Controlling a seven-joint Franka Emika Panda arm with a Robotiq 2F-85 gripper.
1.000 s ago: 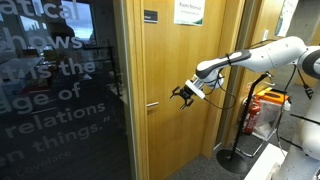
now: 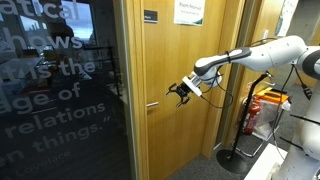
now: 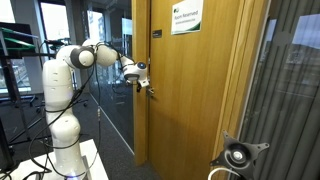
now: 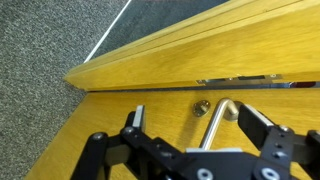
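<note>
A tall wooden door (image 2: pixel 172 60) stands shut in its frame, with a silver lever handle (image 2: pixel 152 104) near its left edge. In the wrist view the handle (image 4: pixel 214 126) runs between the fingers, with a round lock (image 4: pixel 201 108) beside it. My gripper is open, its dark fingertips wide apart on either side of the handle. From outside, the gripper (image 2: pixel 180 97) hangs in front of the door to the right of the handle and clear of it. Exterior view 2 shows the gripper (image 3: pixel 139 86) close to the handle (image 3: pixel 150 92); contact cannot be made out there.
A white sign (image 3: pixel 187 15) is fixed high on the door. Left of the door is a dark glass panel (image 2: pixel 60 100) with lettering. An orange-and-white cart (image 2: pixel 263 113) and a black stand base (image 2: pixel 233 160) stand to the right. Grey carpet (image 4: pixel 60 45) covers the floor.
The arm and gripper look almost unmoved, at most shifted very slightly. Door and handle stay as they were.
</note>
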